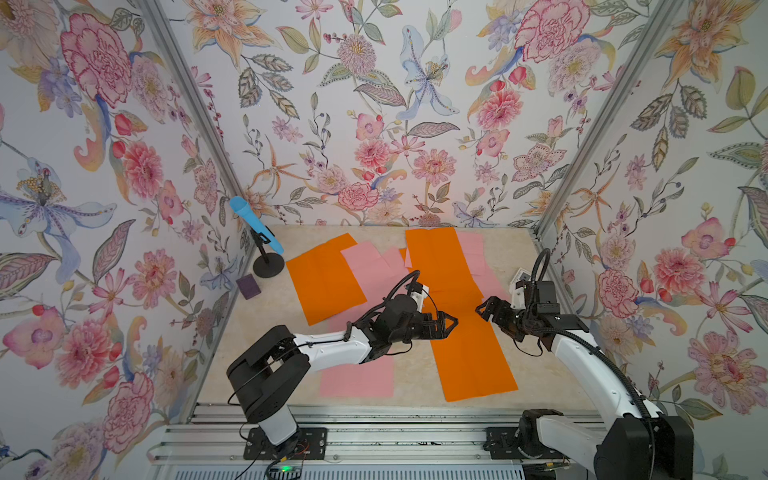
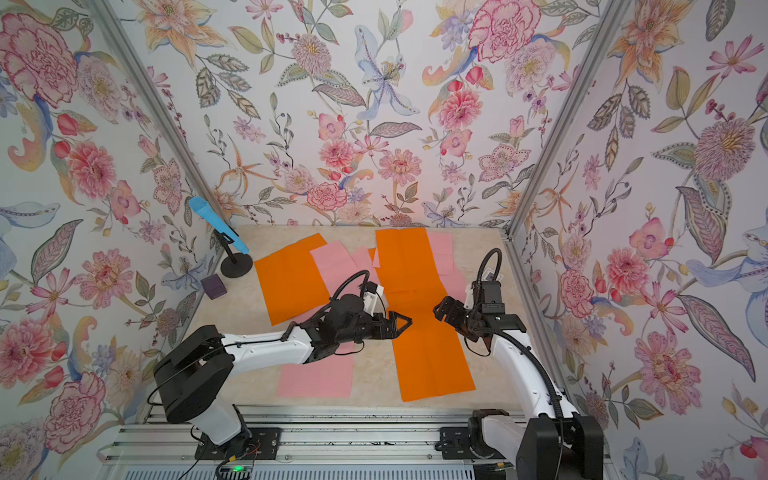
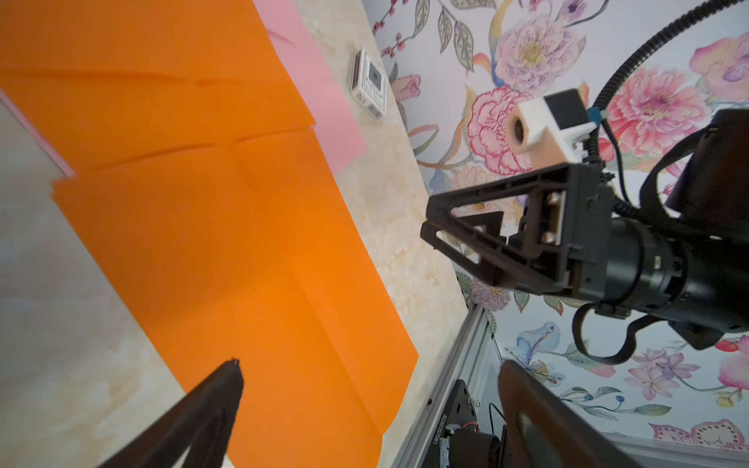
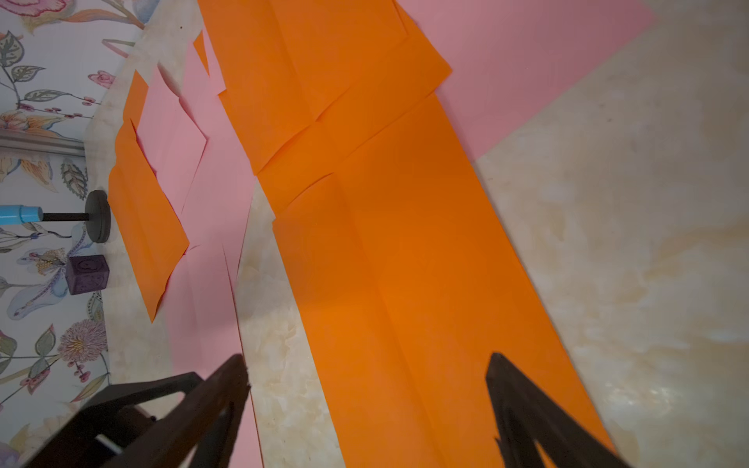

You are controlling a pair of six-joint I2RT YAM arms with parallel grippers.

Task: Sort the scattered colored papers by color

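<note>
Orange papers (image 1: 472,360) overlap in a long stack from the back middle to the front right. Another orange paper (image 1: 320,276) lies at back left. Pink papers (image 1: 356,380) show at front left, between the orange groups and under their edges at the back. My left gripper (image 1: 440,326) hangs over the middle of the orange stack; in its wrist view the fingers stand wide open and empty. My right gripper (image 1: 488,308) hangs just right of it, also open with nothing between its fingers, above the orange sheets.
A blue microphone (image 1: 248,212) on a black stand and a small dark purple cube (image 1: 248,286) sit at the left edge. A small white box (image 3: 369,84) lies by the right wall. Bare table shows along the right side and at front left.
</note>
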